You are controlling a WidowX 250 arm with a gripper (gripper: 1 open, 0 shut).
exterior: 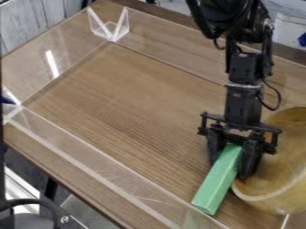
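Observation:
The black arm (242, 80) reaches down at the right, its gripper (234, 154) low over the table and shut on a green block (214, 190). The block slants toward the lower left from between the fingers. A tan bowl (274, 193) lies at the right edge, touching or very close to the gripper and the block; its far side is partly behind the arm.
The wooden table (114, 96) is clear in the middle and left. Transparent strips border it, and a small clear holder (109, 27) stands at the upper left. Dark cables (30, 209) lie at the lower left corner.

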